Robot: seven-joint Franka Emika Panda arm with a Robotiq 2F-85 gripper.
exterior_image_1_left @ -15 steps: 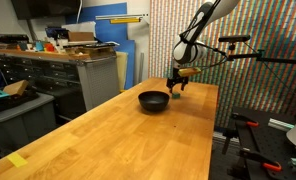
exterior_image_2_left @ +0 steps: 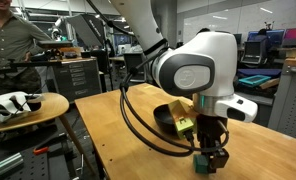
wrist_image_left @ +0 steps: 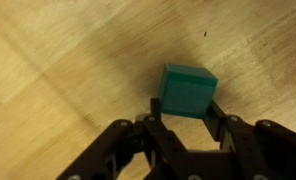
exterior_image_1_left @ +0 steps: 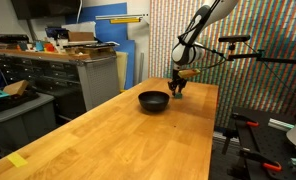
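Observation:
A teal-green block (wrist_image_left: 187, 90) sits between the fingertips of my gripper in the wrist view, with both black fingers against its sides. From the second exterior view the same block (exterior_image_2_left: 204, 162) shows beneath my gripper (exterior_image_2_left: 205, 155), low over the wooden table; whether it touches the wood I cannot tell. My gripper (exterior_image_1_left: 177, 92) appears small at the far end of the table in the first exterior view. A black bowl (exterior_image_1_left: 154, 100) stands on the table, apart from the gripper.
The long wooden table (exterior_image_1_left: 98, 135) is bare on the near side of the bowl. A dark workbench (exterior_image_1_left: 58, 72) with assorted items runs along the back left.
My gripper has come slightly lower at the far end of the table, and less of the block shows there now. The bowl has stayed where it was.

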